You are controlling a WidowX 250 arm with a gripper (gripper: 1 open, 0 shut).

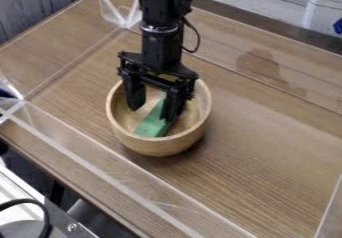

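Note:
A round wooden bowl (187,132) sits on the wooden table, with a green oblong item (155,122) lying inside it. My black gripper (150,98) reaches down from above into the bowl, its fingers spread open around the upper part of the green item, one at the left side and one toward the right. Whether they touch it cannot be told; the gripper partly hides the item.
The table (267,162) is clear to the right of the bowl. A white container (323,14) stands at the far top right. Clear plastic panels stand along the left part of the table, and its edge drops away at the lower left.

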